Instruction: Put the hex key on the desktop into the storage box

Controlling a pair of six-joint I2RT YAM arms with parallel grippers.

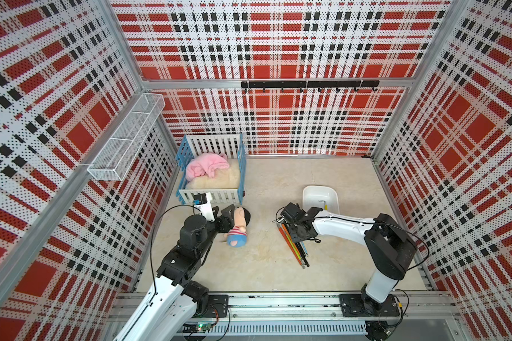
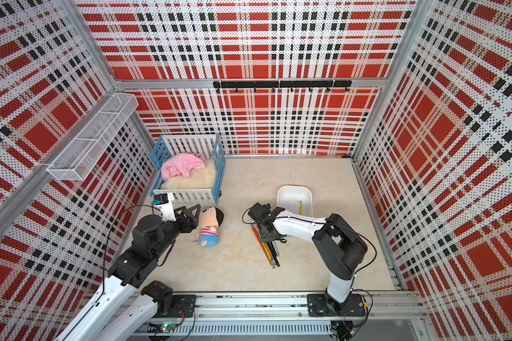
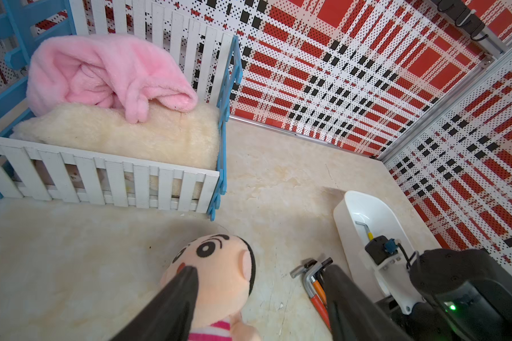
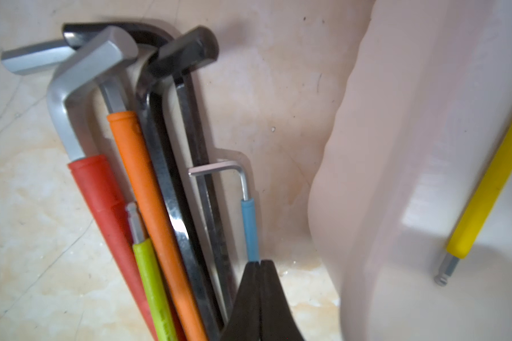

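In the right wrist view, my right gripper is shut with nothing between its fingertips. The small blue hex key [image 4: 249, 227] lies on the desktop beyond the tips, its lower part hidden behind them. Left of it lie black keys [image 4: 170, 193], an orange key [image 4: 153, 199], a red key [image 4: 105, 199] and a lime-green key [image 4: 152, 284]. The white storage box [image 2: 294, 189] stands right of the keys, with a yellow hex key [image 4: 489, 187] inside. My left gripper is open, its fingers apart above the doll.
A doll [image 3: 210, 278] lies on the desktop in front of the left gripper. Behind it stands a blue and white crib [image 1: 210, 195] holding a pink blanket [image 1: 206, 164]. The desktop at the back middle is clear.
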